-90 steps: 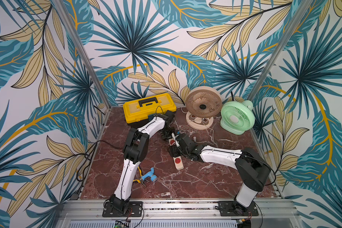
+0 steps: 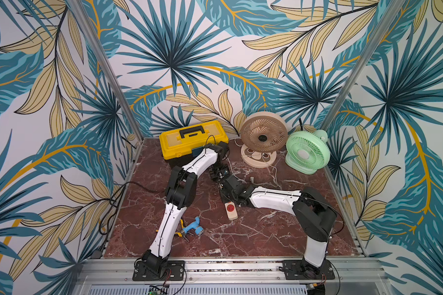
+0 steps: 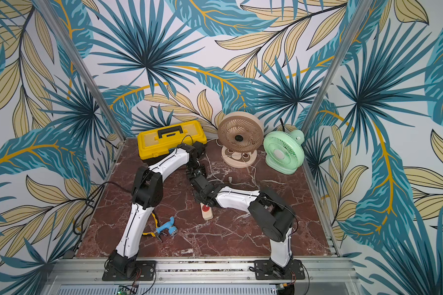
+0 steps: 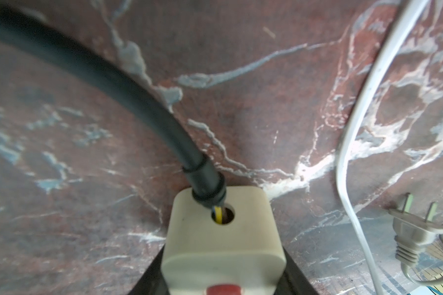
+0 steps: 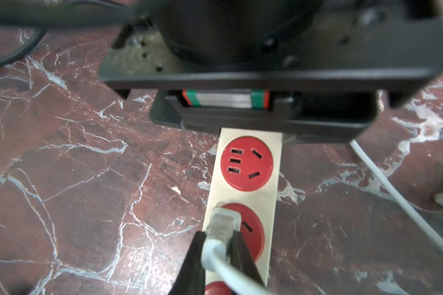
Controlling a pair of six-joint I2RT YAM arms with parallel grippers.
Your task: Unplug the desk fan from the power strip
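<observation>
The white power strip (image 2: pixel 230 210) lies mid-table, largely under both grippers. My left gripper is shut on its cable end, where a black cord (image 4: pixel 133 103) comes out. In the right wrist view a white plug (image 5: pixel 221 221) with a white cord sits in a red socket, and the fingers of my right gripper are either side of it, part open; whether they touch it is unclear. The beige fan (image 2: pixel 263 135) and mint fan (image 2: pixel 306 151) stand at the back right. A loose plug (image 4: pixel 416 231) lies beside the strip.
A yellow toolbox (image 2: pixel 192 140) stands at the back left. A blue toy-like tool (image 2: pixel 193 227) and yellow-handled pliers lie at the front left. The front right of the table is clear apart from my right arm above it.
My right arm has moved left over the strip, bringing its gripper onto the plug. My left arm has shifted slightly.
</observation>
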